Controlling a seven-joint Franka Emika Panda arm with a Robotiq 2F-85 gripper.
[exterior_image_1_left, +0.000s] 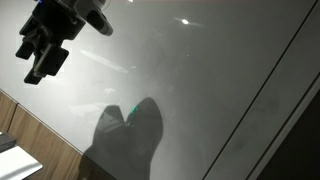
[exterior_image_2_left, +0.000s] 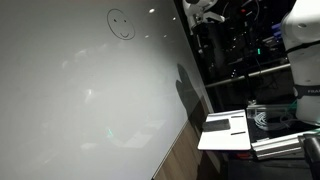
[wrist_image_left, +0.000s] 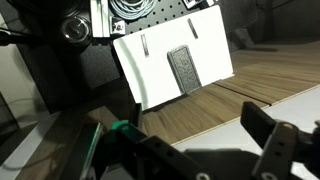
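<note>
My gripper hangs in front of the whiteboard at the upper left of exterior view 1. Its dark fingers look spread, with nothing visible between them. A smiley face is drawn on the board in exterior view 2. In the wrist view, a dark eraser-like block lies on a white sheet or tray, apart from the fingers. Two thin dark pieces, perhaps markers, lie near it: one piece to its left and another piece above.
A wooden strip runs between the white sheet and the board. Coiled cable lies on the right side. A white robot body stands at the right edge. The gripper's shadow falls on the board.
</note>
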